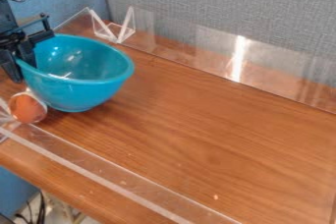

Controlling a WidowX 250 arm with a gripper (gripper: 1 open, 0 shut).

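A blue bowl (92,81) is at the left side of the wooden table. At its left rim, near the left edge of the view, is my black gripper (27,43), shut on the bowl as far as shows; the fingertips are partly hidden. An orange and white round object (29,108) lies just in front of the bowl's lower left.
Clear low guards run along the table's back and front edges, with a white bracket (116,27) at the back left corner. The middle and right of the table (223,140) are bare. Cables hang below the front left edge.
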